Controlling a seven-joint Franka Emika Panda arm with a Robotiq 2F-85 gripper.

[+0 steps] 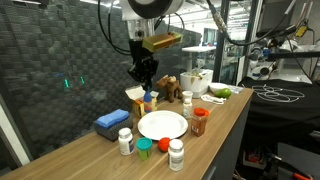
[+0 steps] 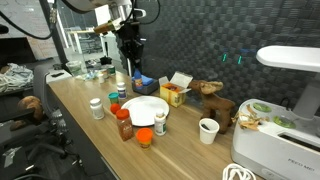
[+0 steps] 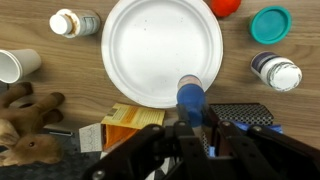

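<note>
A white round plate (image 1: 163,125) lies on the wooden table, and in the wrist view its bare surface (image 3: 160,45) fills the upper middle. My gripper is shut on a blue cylindrical object (image 3: 190,94), whose paler end points away from the fingers. In that view this end overlaps the plate's edge nearest the gripper. Exterior view 1 shows the blue object (image 1: 148,97) hanging at the plate's back left, in front of the open box. From the other side, the blue object (image 2: 137,74) appears above the plate's rear left. Its height over the table is hard to judge.
An open yellow-orange box (image 2: 177,90) and a brown toy animal (image 2: 214,106) stand behind the plate. Around it are a red-brown jar (image 1: 199,122), a red tomato (image 1: 164,145), a green-lidded container (image 1: 144,148) and white bottles (image 1: 176,154). Bare wood lies at front left (image 1: 85,160).
</note>
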